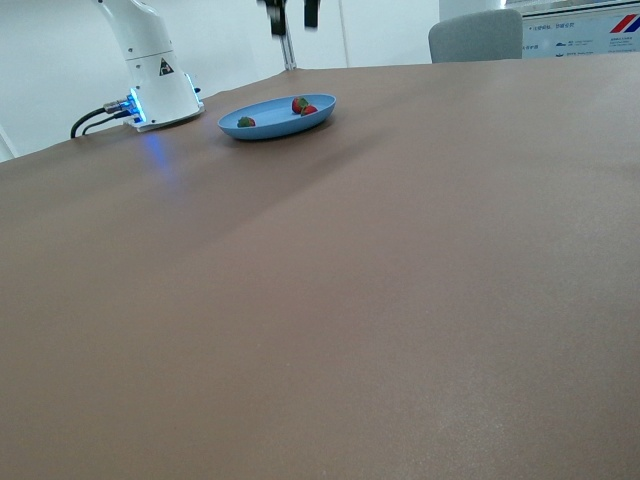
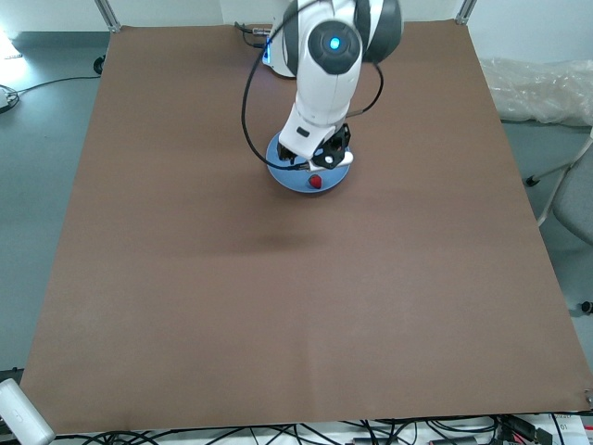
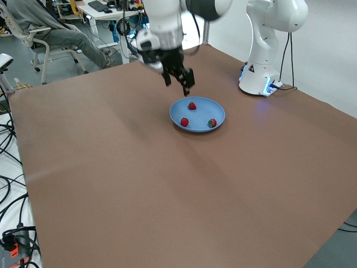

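A blue plate (image 3: 197, 124) lies on the brown table, holding strawberries: a left one (image 3: 184, 122), a back one (image 3: 192, 105) and a right one (image 3: 212, 123). In the top view the same plate (image 1: 277, 125) shows them too. My black gripper (image 3: 179, 84) hangs above the plate's back side; in the top view its two fingers (image 1: 311, 14) stand apart at the upper edge, with nothing visible between them. In the left view my arm and gripper hide most of the plate (image 2: 292, 181), with one strawberry (image 2: 315, 182) showing.
The brown table (image 2: 306, 306) is clear around the plate. The white robot base (image 3: 255, 81) with cables stands behind it. Cable bundles and devices run along the table's outer edge. A chair (image 2: 570, 190) stands beyond the table.
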